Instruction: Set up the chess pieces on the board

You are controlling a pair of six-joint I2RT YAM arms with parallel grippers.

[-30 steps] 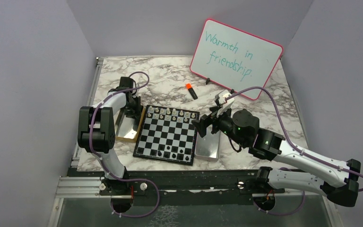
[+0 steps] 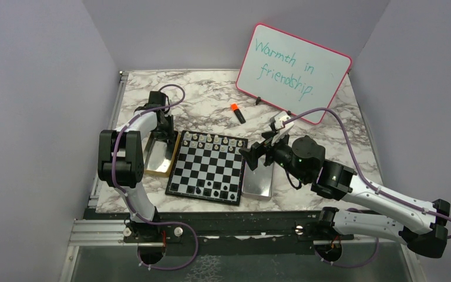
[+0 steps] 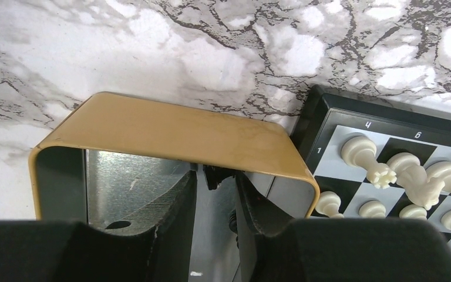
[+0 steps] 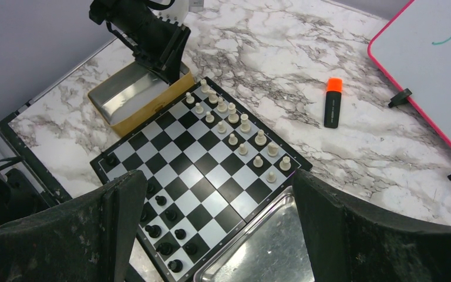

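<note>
The black and white chessboard [image 2: 208, 167] lies mid-table. White pieces [image 4: 244, 123] stand in two rows along its far side. Several black pieces [image 4: 164, 248] stand toward the near side, with a lone one [image 4: 111, 158] near the corner by the tan box. That tan-rimmed metal box [image 3: 170, 130] is left of the board. My left gripper is open, its fingers reaching into the box at its far wall. A dark piece [image 3: 214, 178] shows in the gap between them; another dark piece [image 3: 233, 222] is partly hidden by the right finger. My right gripper hovers open and empty, above the board's right side.
A second metal tray [image 4: 264, 247] sits right of the board, its visible part empty. Behind the board lies an orange-capped marker [image 2: 238, 113]. A red-edged whiteboard [image 2: 293, 70] leans at the back right. Bare marble [image 2: 205, 88] stretches behind the board.
My left gripper has shifted slightly toward the far end of the tan box. The right arm has drifted a little to the right. The pieces on the board look the same.
</note>
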